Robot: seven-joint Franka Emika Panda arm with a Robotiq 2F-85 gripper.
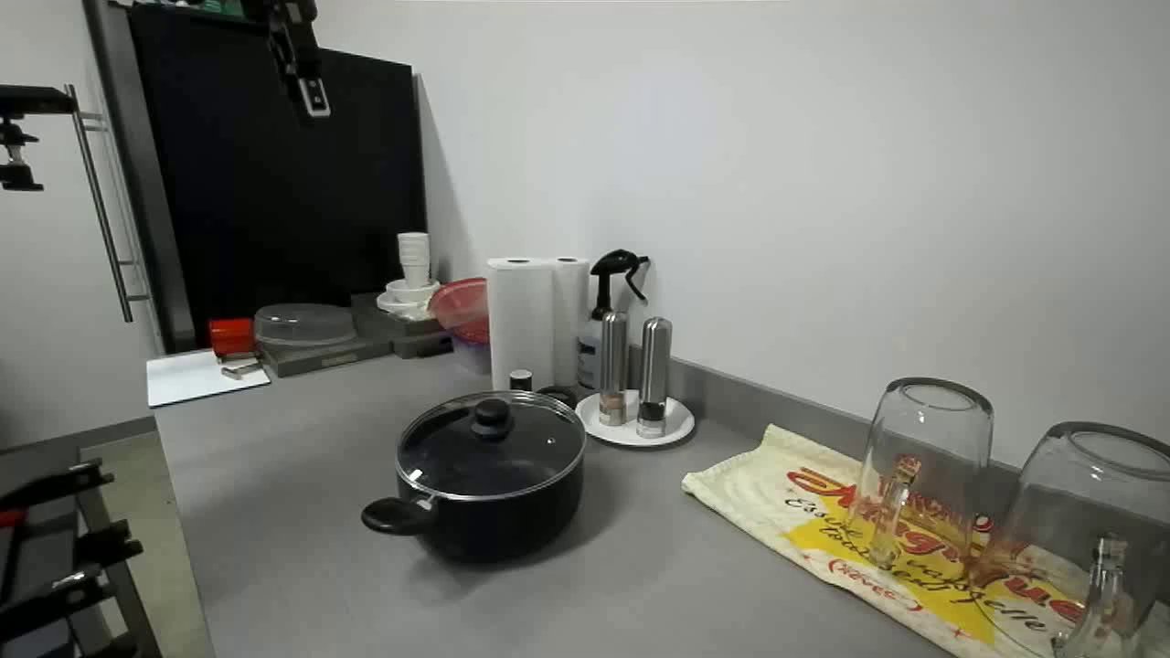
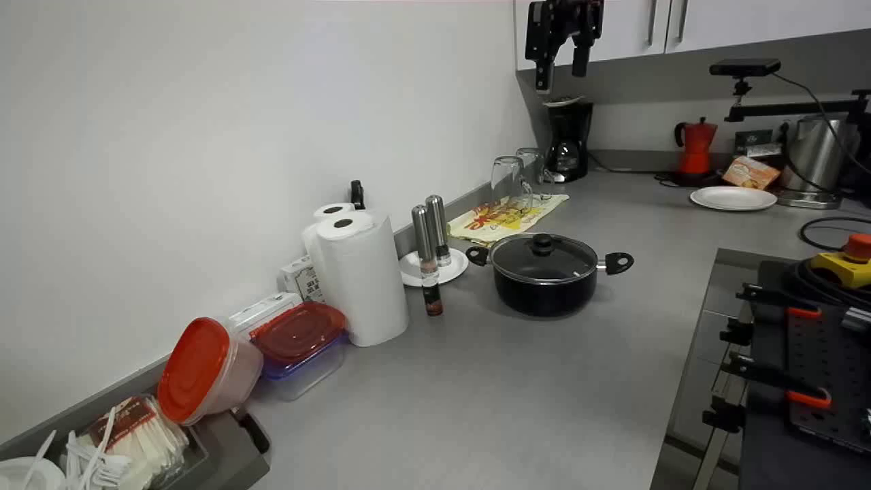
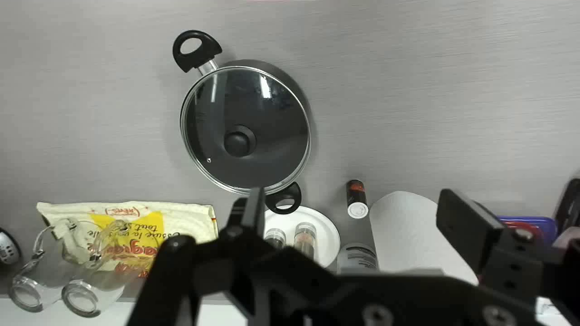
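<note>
High above the counter my gripper (image 2: 563, 75) hangs open, its fingers wide apart and nothing between them; in the wrist view the open gripper faces straight down. Below stands a black pot (image 1: 499, 521) with two handles, upright on the counter, covered by a glass lid (image 2: 545, 260) with a black knob (image 3: 237, 143). A small dark jar with a white end (image 3: 357, 198) stands near the paper towels. On a white plate (image 1: 682, 428) are two steel mills (image 1: 654, 367). My fingers touch none of these.
Upturned glass mugs (image 1: 932, 439) stand on a printed cloth (image 1: 740, 482) by the wall. Paper towel rolls (image 2: 363, 282), a spray bottle (image 1: 592, 349) and red-lidded containers (image 2: 196, 371) line the same wall. The counter (image 2: 457, 408) is clear in front.
</note>
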